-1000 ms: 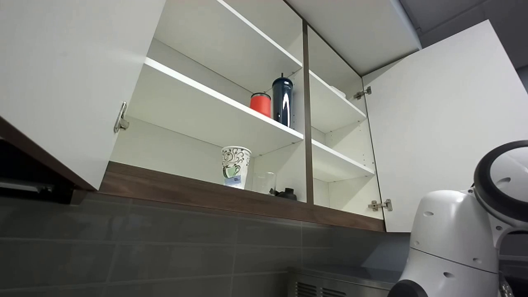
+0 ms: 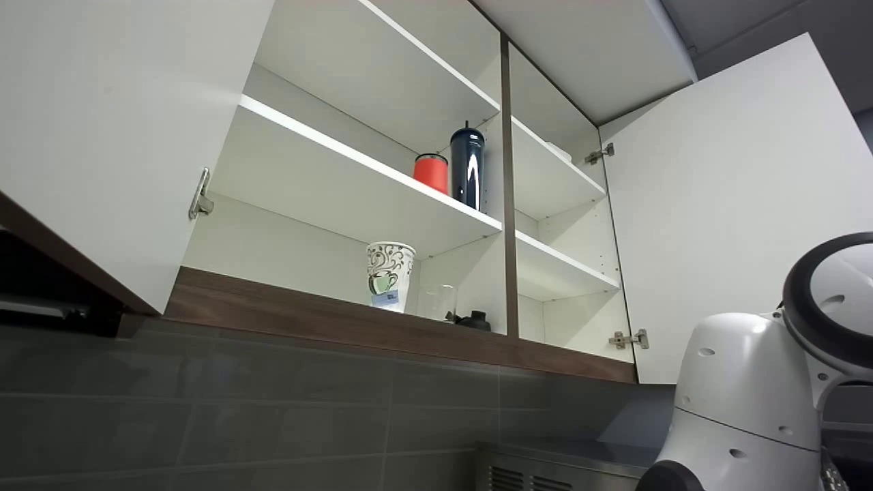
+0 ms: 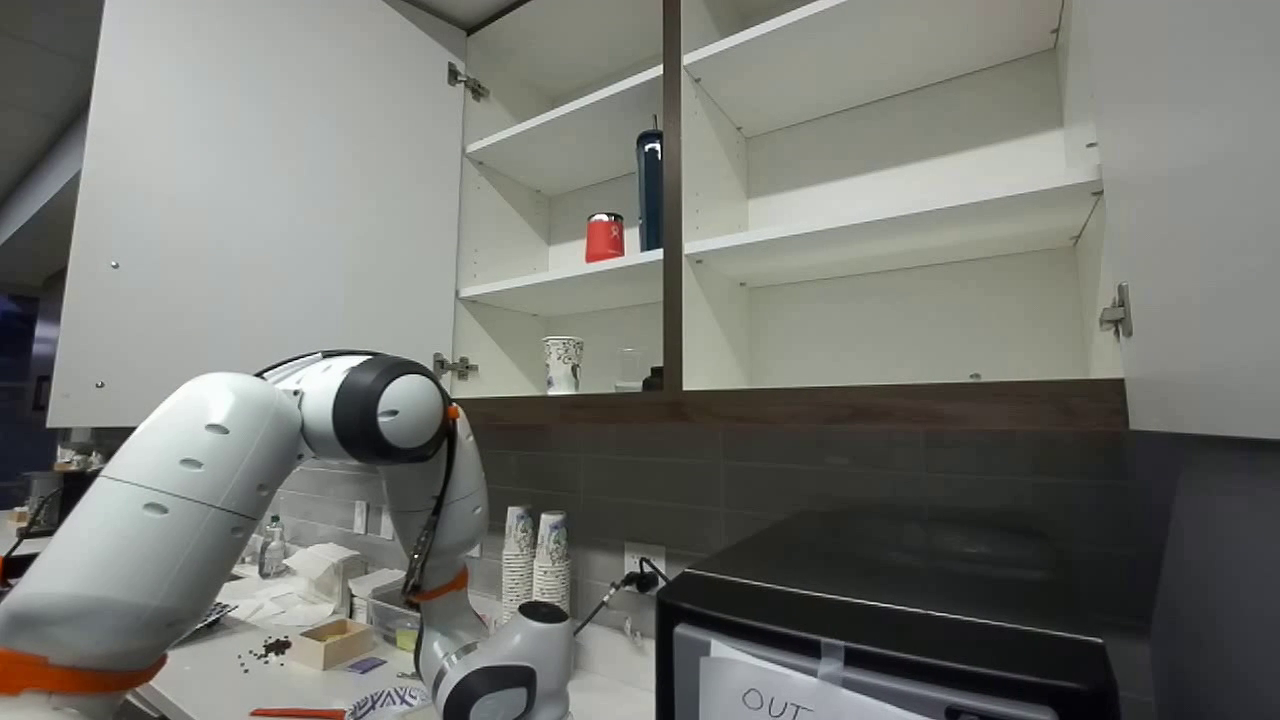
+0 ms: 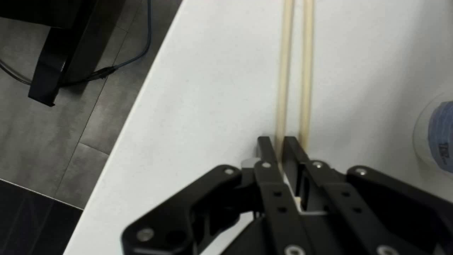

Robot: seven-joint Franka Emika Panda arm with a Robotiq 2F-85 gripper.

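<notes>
Two pale wooden sticks (image 4: 306, 72), like chopsticks, lie side by side on the white table (image 4: 204, 93) in the wrist view. Over the near part of the left stick (image 4: 283, 76) is my gripper, its fingers a small gap apart with that stick running between the tips. Whether the fingers press on it cannot be told. The right stick passes outside, along the right finger (image 4: 293, 155). Both exterior views leave the gripper out of sight; the arm (image 3: 396, 414) reaches down toward the counter.
A clear container with a blue label (image 4: 441, 136) stands right of the sticks. The table edge drops to the floor (image 4: 97, 127) on the left. Stacked paper cups (image 3: 552, 558) and a black appliance (image 3: 888, 600) flank the arm; open cabinet doors (image 3: 264, 216) hang above.
The arm has shifted very slightly in exterior view 1, a little to the left. Down at the table, my gripper closed its fingers at the wooden sticks but caught neither of them. The cabinet and its contents are unchanged.
</notes>
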